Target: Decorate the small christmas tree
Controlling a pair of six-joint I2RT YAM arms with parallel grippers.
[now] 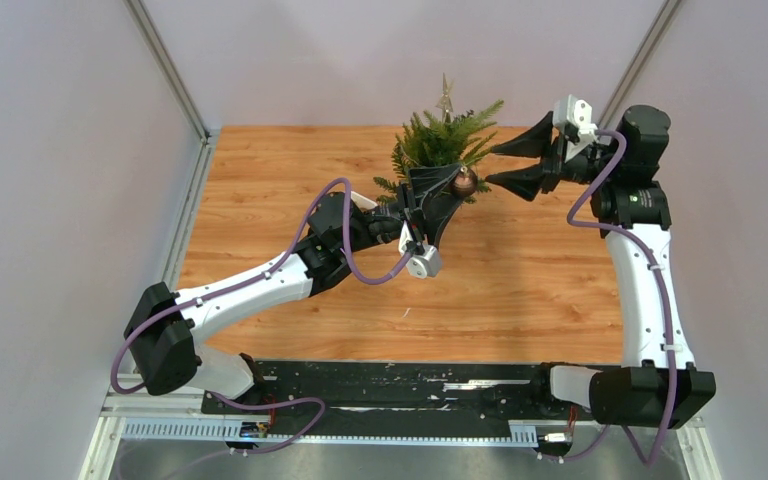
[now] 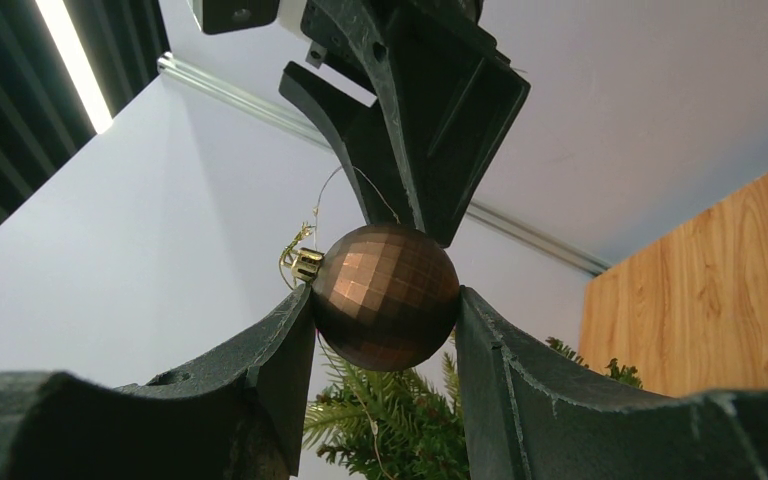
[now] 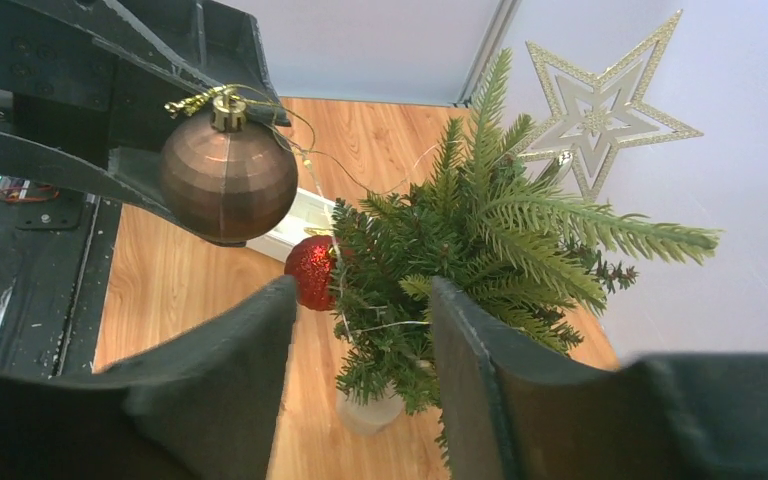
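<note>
My left gripper is shut on a bronze bauble (image 1: 465, 182) with a gold cap and loop, held beside the small tree (image 1: 430, 145) in the top view. The right wrist view shows the bauble (image 3: 228, 180) upper left, a red glitter bauble (image 3: 310, 275) low among the branches, a silver-gold star (image 3: 600, 125) on top, and a thin light wire draped on the branches. My right gripper (image 1: 490, 164) is open at the tree's right side, facing the held bauble, with nothing between its fingers.
A white tray (image 3: 290, 225) lies left of the tree and under the left arm, partly hidden. The wooden table (image 1: 280, 170) is otherwise clear on the left and toward the front. Walls enclose the sides and back.
</note>
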